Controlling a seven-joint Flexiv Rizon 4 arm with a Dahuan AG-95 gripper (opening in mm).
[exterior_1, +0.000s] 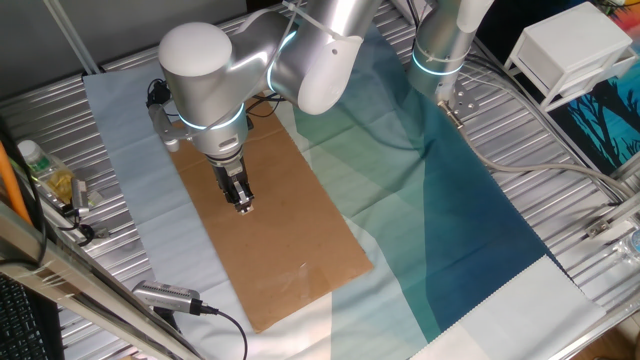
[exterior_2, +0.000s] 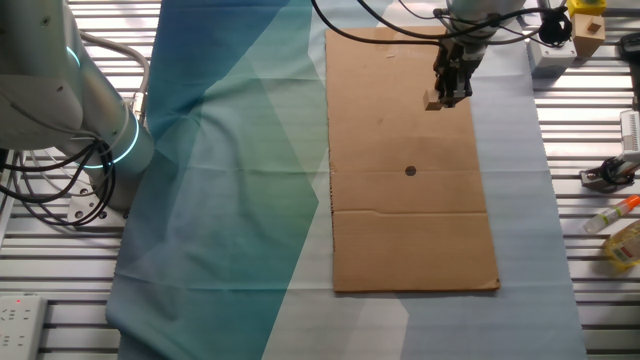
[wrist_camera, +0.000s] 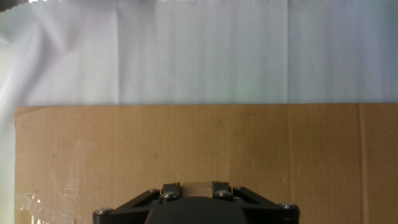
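Over the brown cardboard sheet (exterior_1: 290, 240), my gripper (exterior_1: 243, 206) points downward. A small tan wooden block (exterior_2: 433, 100) shows at its fingertips in exterior view 2. From the wrist, the block's light brown edge (wrist_camera: 197, 185) fills the gap between the two black fingers, which are shut on it. Most of the block is hidden by the gripper's body there. Whether the block touches the cardboard or hangs just above it, I cannot tell. A dark round spot (exterior_2: 410, 171) marks the cardboard near its middle.
Blue-green cloth (exterior_2: 230, 190) lies under the cardboard, wrinkled in places. A grey camera-like device (exterior_1: 168, 297) with a cable stands by the cloth's edge. Bottles (exterior_2: 625, 245) and a tan block with a yellow top (exterior_2: 588, 30) sit off to the side. Most of the cardboard is bare.
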